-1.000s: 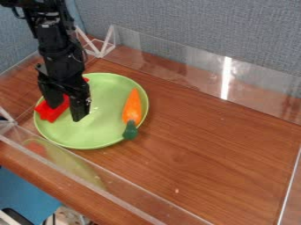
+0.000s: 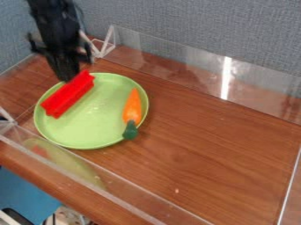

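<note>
A green plate (image 2: 93, 125) lies on the wooden surface at the left. On it rest a red block (image 2: 67, 95) on the left side and an orange toy carrot (image 2: 132, 110) with a green top on the right. My black gripper (image 2: 69, 65) hangs above the plate's upper left edge, over the red block's upper end, blurred. I cannot see anything held in it.
Clear plastic walls (image 2: 223, 75) edge the wooden surface (image 2: 217, 154). The middle and right of the surface are free. A white wire object stands behind the plate at the back left.
My gripper has risen up and left from over the plate, uncovering the red block, which stays on the plate. The carrot has not moved.
</note>
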